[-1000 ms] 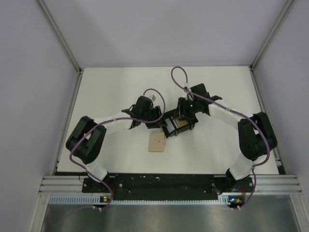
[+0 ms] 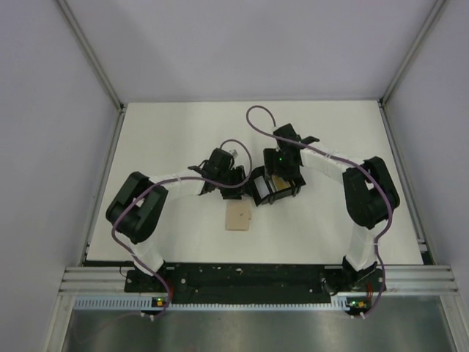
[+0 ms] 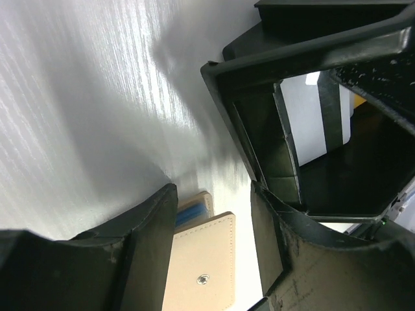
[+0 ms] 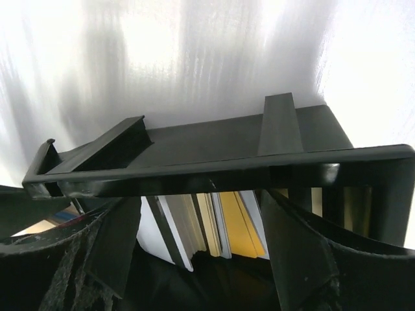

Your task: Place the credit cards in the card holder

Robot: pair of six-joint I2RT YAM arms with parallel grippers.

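Note:
The black card holder lies mid-table with several white, cream and yellow cards inside. My left gripper is at its left end, fingers apart over a tan stitched wallet with a snap and a bit of blue showing beneath its flap, which lies on the table. Nothing shows held. My right gripper is open over the holder's slots, whose frame crosses just beyond the fingertips.
The white table is clear behind and to both sides of the arms. Low rails run along its edges.
My right gripper and arm have moved a little left in the top view. The left gripper has shifted slightly; the holder looks slightly shifted too.

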